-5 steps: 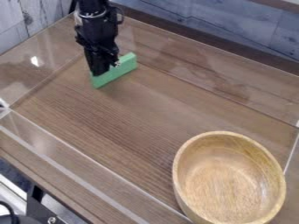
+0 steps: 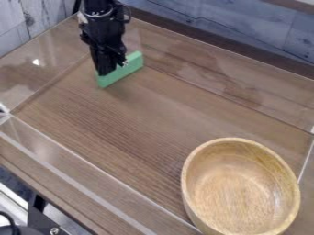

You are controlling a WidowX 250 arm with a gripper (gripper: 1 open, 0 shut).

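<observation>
A green rectangular block (image 2: pixel 127 68) lies on the wooden table at the upper left of the view, set at a diagonal. My black gripper (image 2: pixel 105 67) is over its left part, fingers pointing down, partly covering it. Whether the fingers are open or shut on the block is too dark and small to tell.
A large round wooden bowl (image 2: pixel 241 186) sits at the bottom right. The middle and right of the table (image 2: pixel 172 115) are otherwise bare. Grey board walls border the table at the back and left.
Over the last second the gripper and the green block have shifted very slightly toward the back of the table. The bowl has stayed in place.
</observation>
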